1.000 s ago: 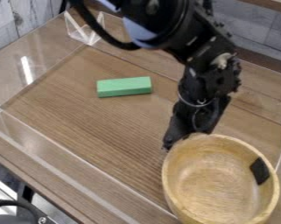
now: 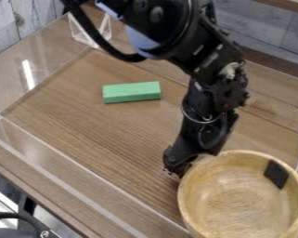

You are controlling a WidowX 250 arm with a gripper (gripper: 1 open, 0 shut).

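My black gripper (image 2: 186,156) reaches down from the top of the view to the left rim of a round wooden bowl (image 2: 238,204) at the lower right. The fingertips are low, at or just beside the rim, and the gripper is open; whether they touch the bowl is unclear. The bowl looks empty, with a dark rectangular patch on its right rim. A green block (image 2: 131,92) lies on the wooden table (image 2: 77,139), up and to the left of the gripper.
A clear acrylic object (image 2: 86,28) stands at the back left. Bare table fills the middle and left. A grey wall runs along the back, and dark cables lie past the table's edge at the lower left.
The gripper has moved slightly left and down along the bowl's rim. The bowl has shifted a little to the right.
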